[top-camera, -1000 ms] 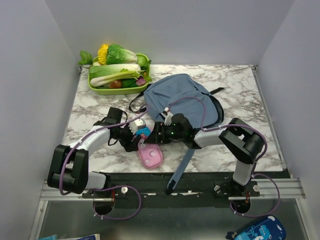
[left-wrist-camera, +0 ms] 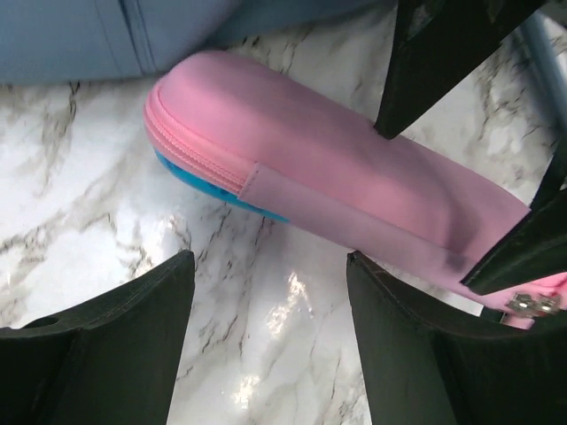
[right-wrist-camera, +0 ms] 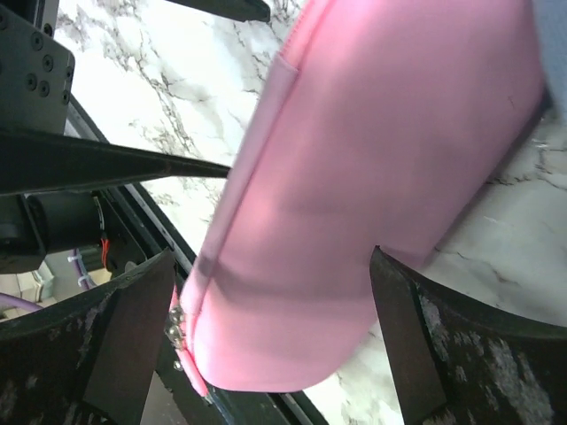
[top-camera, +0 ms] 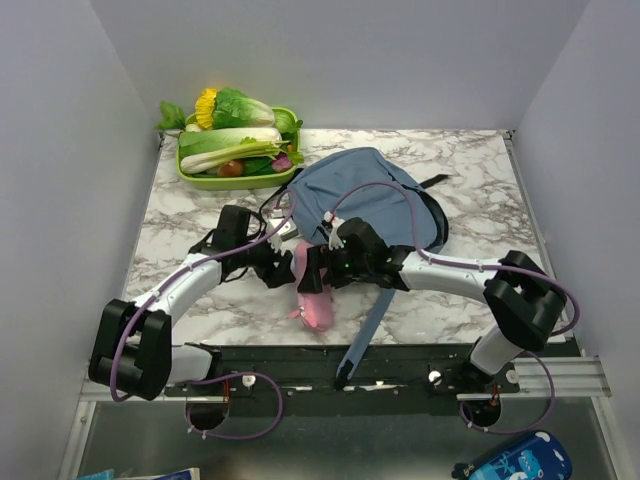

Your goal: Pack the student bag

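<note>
A pink zippered case lies at the middle front of the marble table, its plain pink side showing and a blue edge beneath. My left gripper is just left of it; in the left wrist view its fingers are apart at the lower edge, with marble between them. My right gripper reaches over the case from the right, fingers open around the pink body. A blue-grey backpack lies behind, its strap running down to the front edge.
A green basket of vegetables stands at the back left. Marble is clear at the left and right. A blue item sits beyond the front edge at lower right.
The case has turned over, from its patterned face through standing on edge to plain pink side showing. The right arm has moved outward and forward; the left gripper has shifted slightly.
</note>
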